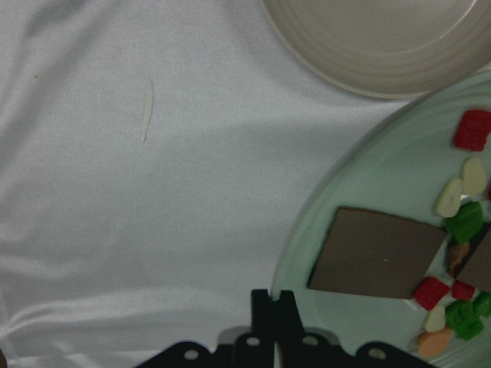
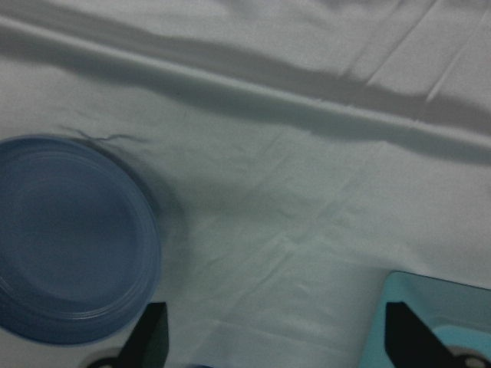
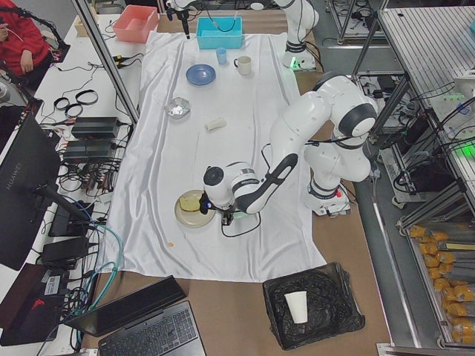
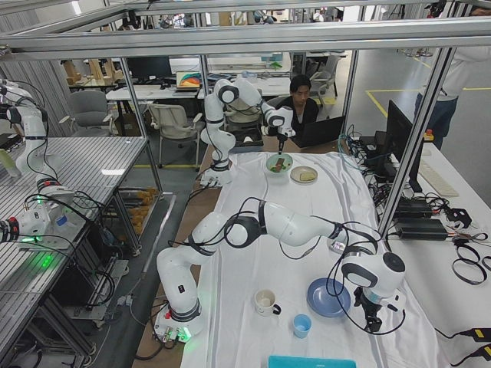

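My left gripper is shut, its fingertips at the rim of a green plate [image 1: 360, 176] holding dark flat squares [image 1: 376, 253] and red, green and pale pieces. Whether anything thin is between the fingers I cannot tell. A beige plate [image 1: 383, 38] lies right beside it; in the right camera view it carries a yellow piece [image 4: 305, 175]. My right gripper is open over the white cloth, near a blue plate [image 2: 69, 230] and a turquoise tray [image 2: 437, 299].
A mug [image 4: 265, 301], a blue cup [image 4: 301, 325] and a silver object [image 3: 178, 107] stand on the cloth. A black bin [image 3: 334, 311] with a white cup is at the front edge in the left camera view. The cloth's middle is mostly clear.
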